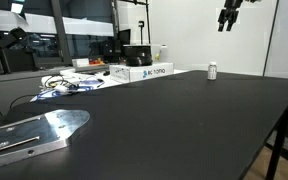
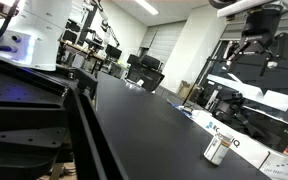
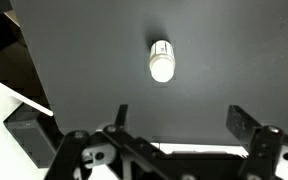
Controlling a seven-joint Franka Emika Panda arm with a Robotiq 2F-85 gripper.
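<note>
A small white bottle or can (image 1: 212, 72) stands upright toward the far end of the dark table. The second exterior view has the same white bottle (image 2: 217, 149) near the table's edge, its top showing. Seen from above in the wrist view, the bottle (image 3: 162, 62) lies ahead of my fingers, apart from them. My gripper is open, its two fingers wide apart with nothing between them. High over the table, well above the bottle, the gripper (image 1: 225, 27) shows at the top right of the first exterior view.
A metal plate (image 1: 32, 136) lies at the table's near left. Behind the table are a white box (image 1: 144, 72) and some cables. The tabletop (image 1: 169, 125) between plate and bottle is bare.
</note>
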